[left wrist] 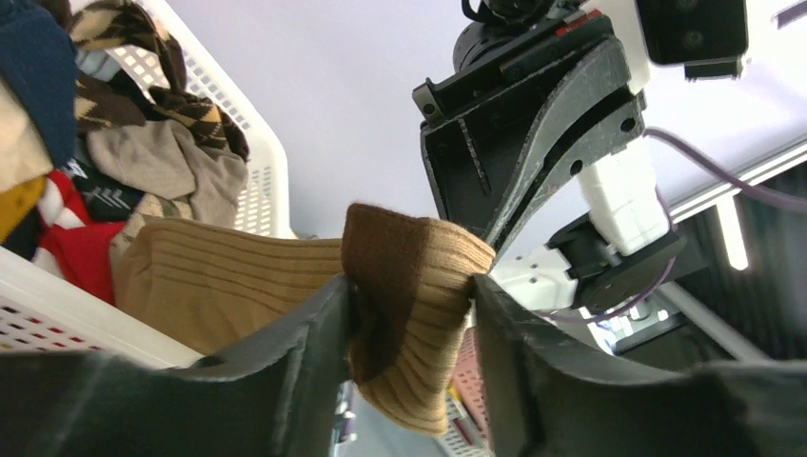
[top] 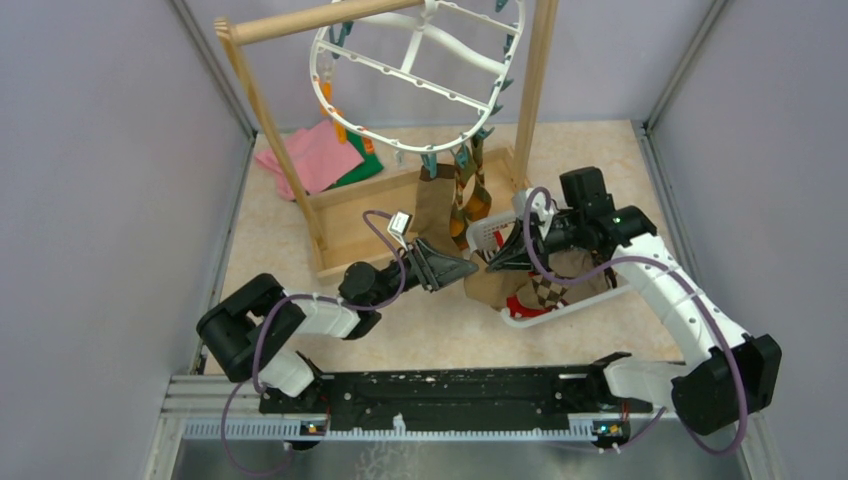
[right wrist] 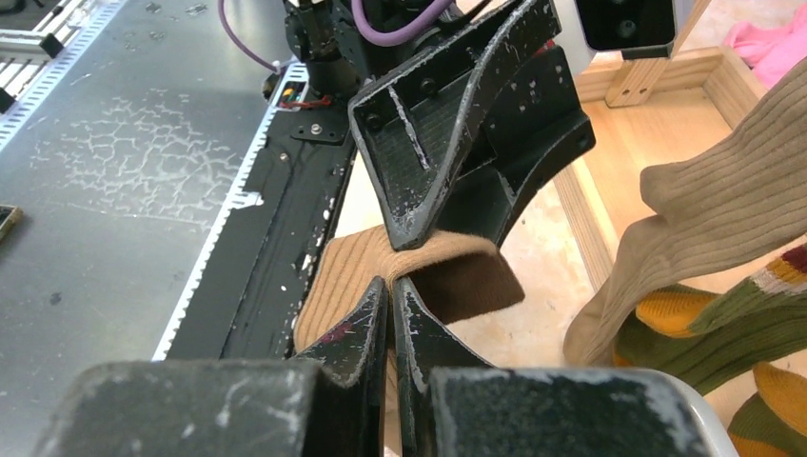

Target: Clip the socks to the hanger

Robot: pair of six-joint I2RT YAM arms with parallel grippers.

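Note:
My right gripper [top: 490,266] is shut on a tan ribbed sock [right wrist: 338,281] at the basket's near left, lifting its cuff. My left gripper [top: 458,270] meets that sock from the left; in the left wrist view the cuff [left wrist: 409,305] sits between its blurred fingers, which look part open. Socks [top: 438,195] in tan and patterned colours hang from teal clips on the white round hanger [top: 405,140] above.
A white basket [top: 545,318] of mixed socks stands at right. A wooden tray [top: 350,230] with frame posts lies behind the grippers; pink and green cloths lie back left. The table's left front is clear.

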